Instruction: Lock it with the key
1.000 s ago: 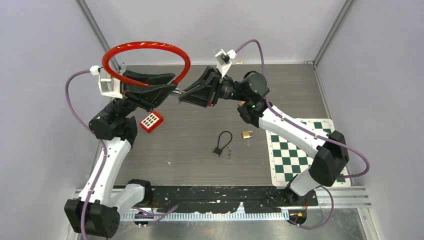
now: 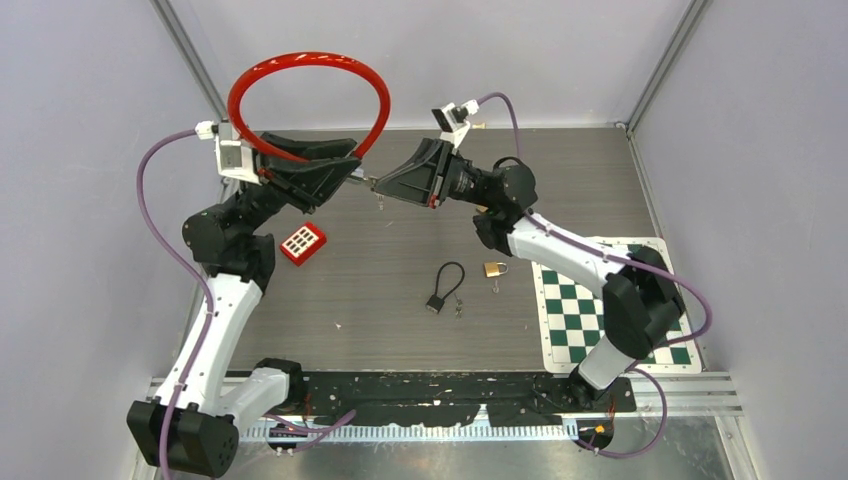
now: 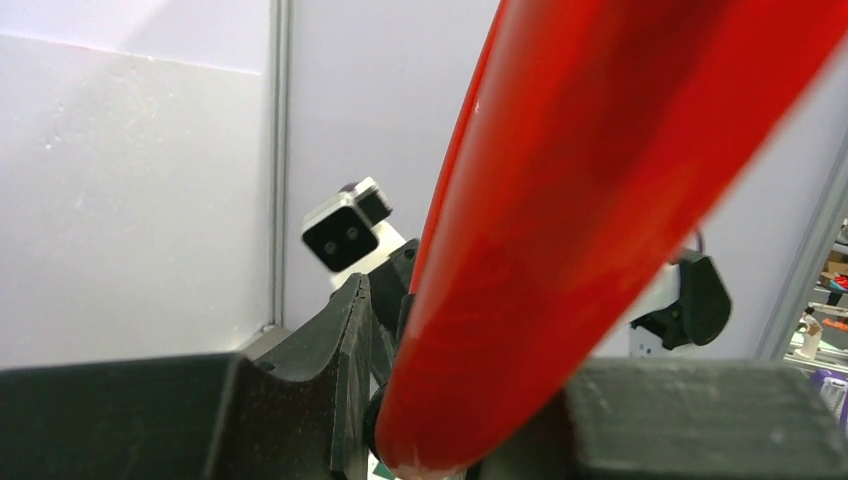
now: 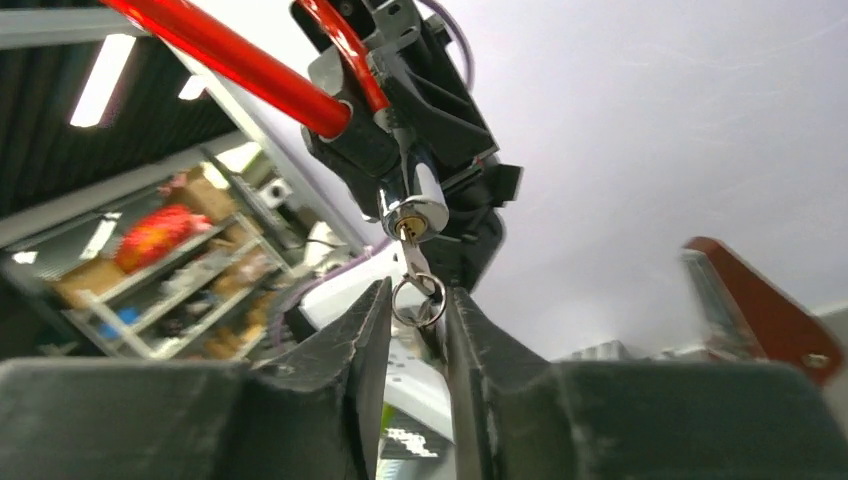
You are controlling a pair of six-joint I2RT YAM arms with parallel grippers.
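Note:
High at the left in the top view, my left gripper (image 2: 338, 183) is shut on a red cable lock whose loop (image 2: 310, 60) rises above it. The red tube (image 3: 540, 240) fills much of the left wrist view. In the right wrist view, the lock's silver cylinder (image 4: 428, 212) faces my right gripper, with its brass keyway (image 4: 411, 227) showing. That gripper is shut on a key with a ring (image 4: 394, 300). The key's blade (image 4: 409, 250) reaches the keyway; how deep it sits, I cannot tell. A small key (image 2: 380, 202) dangles near the fingertips in the top view.
A red keypad box (image 2: 303, 243), a black cable padlock (image 2: 435, 303) with keys, and a brass padlock (image 2: 491, 270) lie on the table. A checkered board (image 2: 552, 335) is at the right, under the right arm. The table's middle is largely clear.
The red loop has risen in the top view and shifted slightly right, with the left gripper moving too. My right gripper's tips moved slightly right; its elbow swung left.

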